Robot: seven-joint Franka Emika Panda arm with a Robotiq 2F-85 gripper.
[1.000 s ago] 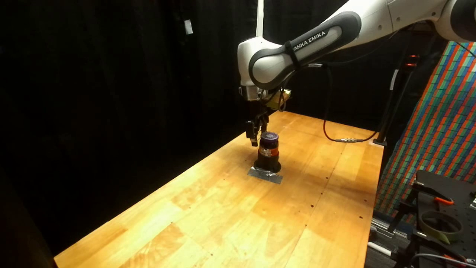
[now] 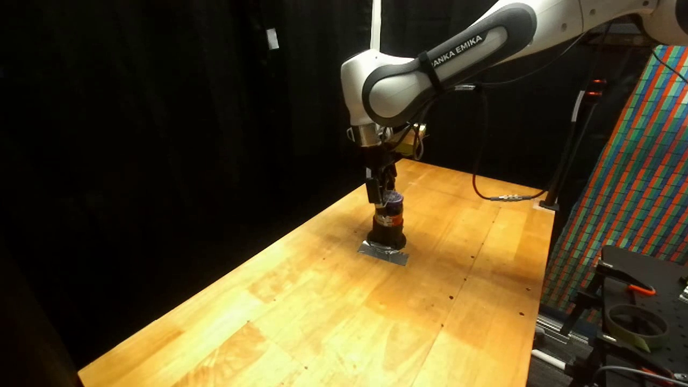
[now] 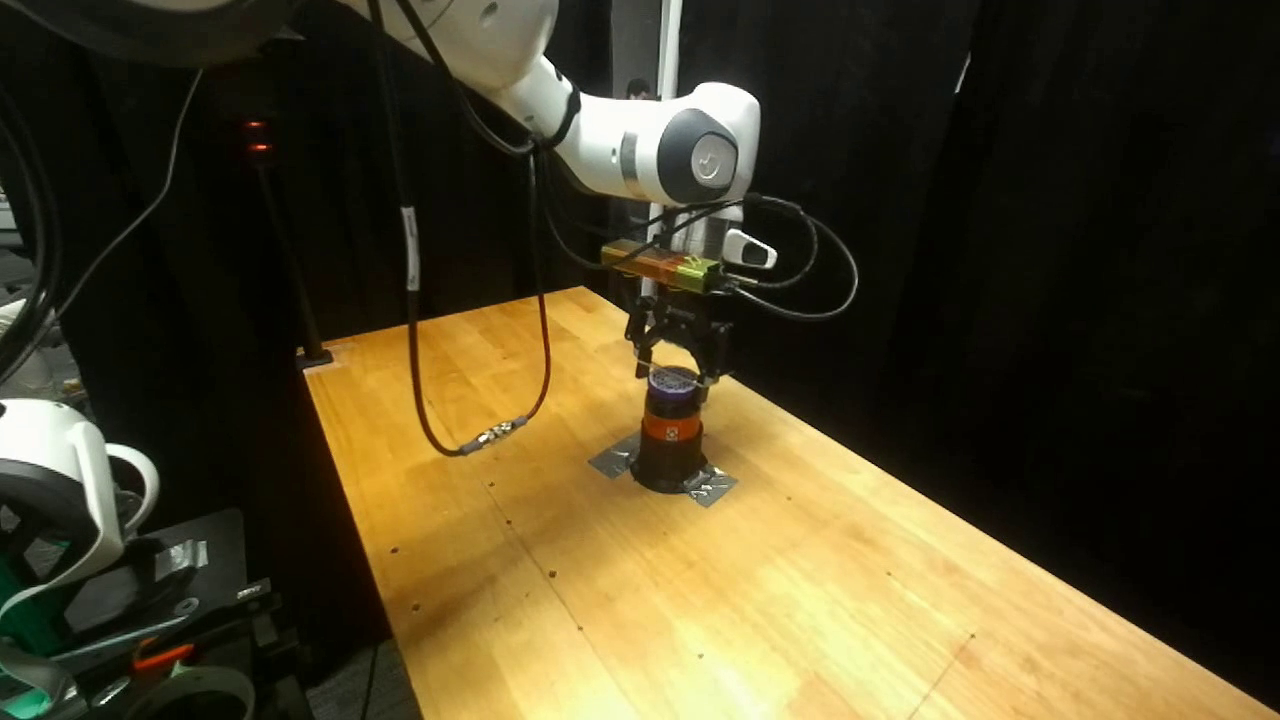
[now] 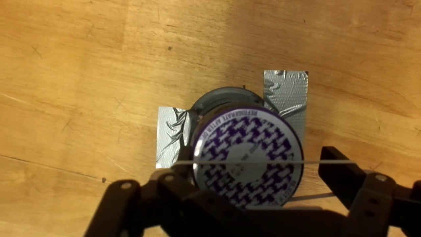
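Note:
A dark jar (image 3: 673,454) with an orange label band and a purple-and-white patterned lid (image 4: 248,156) stands upright in a black round base (image 2: 386,236). Silver tape (image 4: 285,92) lies at the base's sides. My gripper (image 3: 674,376) is open at lid height, its fingers (image 4: 341,173) on either side of the lid. In the wrist view a gap shows between the right finger and the lid; the left finger sits close to the lid's edge, contact unclear. A thin pale band (image 4: 252,162) stretches across between the fingers, over the lid.
The wooden table (image 2: 361,309) is otherwise bare, with free room all around the base. A cable (image 3: 414,324) hangs from the arm near the table. Off the table stands a black side bench (image 2: 645,271) with clamps and a tape roll (image 2: 637,324).
In exterior view 1 my gripper has moved slightly right, from beside the jar to over its lid. The jar and base have not moved.

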